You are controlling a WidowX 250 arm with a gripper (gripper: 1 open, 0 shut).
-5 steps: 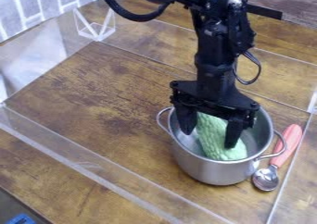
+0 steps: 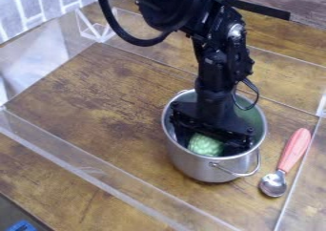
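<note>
The black arm reaches down from the top into a steel pot (image 2: pixel 211 166) at the centre right, with the gripper (image 2: pixel 211 130) inside the rim. A pale green, textured object (image 2: pixel 204 143) lies in the pot under the gripper, partly hidden by it. Whether the fingers hold it is unclear.
An ice cream scoop (image 2: pixel 287 166) with a pink handle lies right of the pot. The wooden table (image 2: pixel 90 111) is bare to the left, with clear edging strips along it. A blue item (image 2: pixel 15 225) shows at the bottom left corner.
The gripper has moved down deeper into the pot, and the green object sits lower, more hidden. The pot has shifted slightly left, leaving the scoop uncovered.
</note>
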